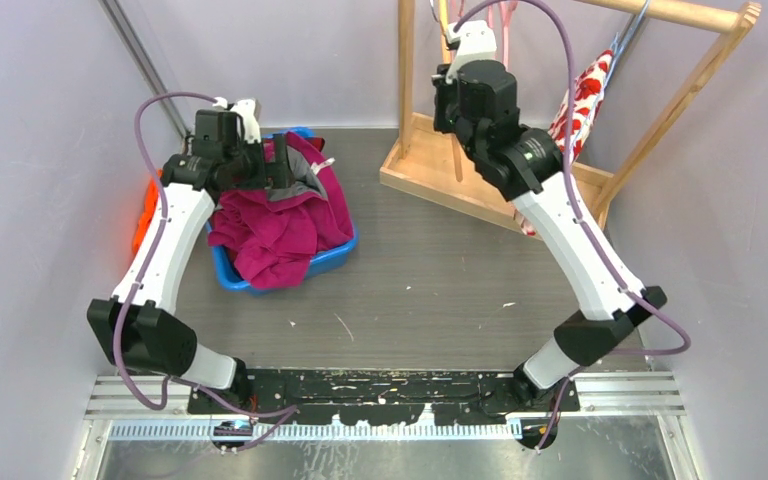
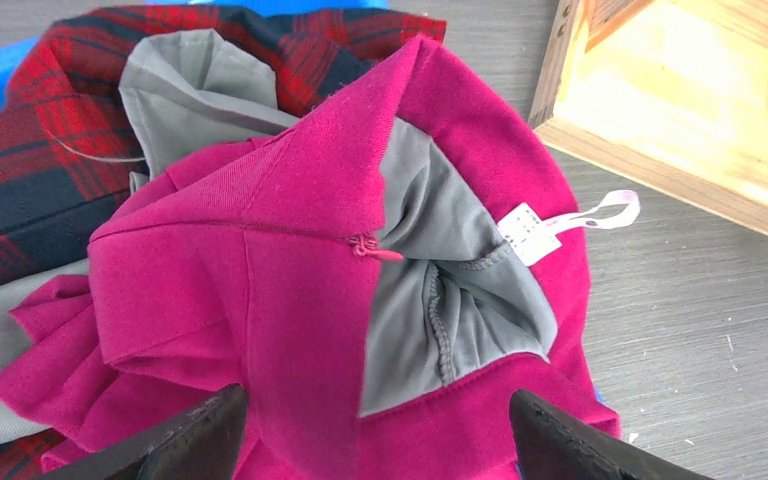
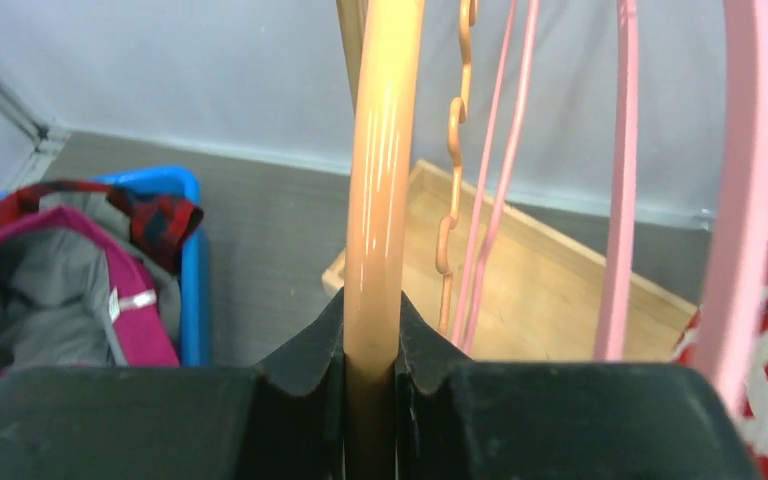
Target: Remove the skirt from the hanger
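The magenta skirt (image 2: 310, 330), with grey lining and a white tag, lies bunched in the blue basket (image 1: 335, 260) at the left, off any hanger. Just above it my left gripper stands open, its two fingers apart with no cloth between them. My right gripper is shut on an orange-brown hanger (image 3: 380, 190), which carries no garment that I can see. In the top view the right gripper (image 1: 442, 100) is up at the rack, and the hanger's lower end (image 1: 457, 160) shows below it.
The wooden rack (image 1: 405, 80) stands at the back right with pink hangers (image 3: 622, 180) on it. A red-and-white patterned garment (image 1: 585, 95) hangs at its right. Red plaid cloth (image 2: 50, 140) lies in the basket. The grey floor between basket and rack is clear.
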